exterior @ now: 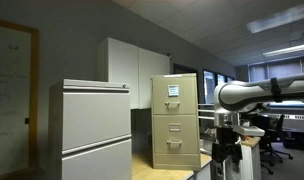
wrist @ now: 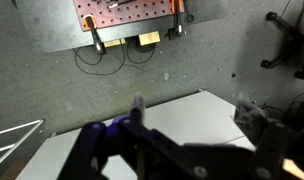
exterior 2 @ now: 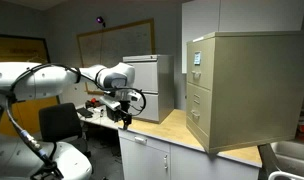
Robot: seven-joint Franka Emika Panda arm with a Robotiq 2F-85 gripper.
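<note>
In the wrist view my gripper stands open above the floor, its dark fingers well apart and nothing between them. It points downward in exterior view 1, where the gripper [exterior: 228,156] hangs to the right of the beige filing cabinet [exterior: 176,125]. Exterior view 2 shows the gripper [exterior 2: 122,112] near the left end of the wooden counter, in front of a grey filing cabinet [exterior 2: 164,82]. That cabinet's drawers appear closed. Any contact with the counter is hard to tell.
A large beige cabinet [exterior 2: 257,90] stands on the counter's right part. White base cupboards [exterior 2: 152,157] lie below. In the wrist view, a perforated board [wrist: 127,10] with clamps is at the top, bare floor [wrist: 172,78] in the middle and a white surface [wrist: 197,120] below.
</note>
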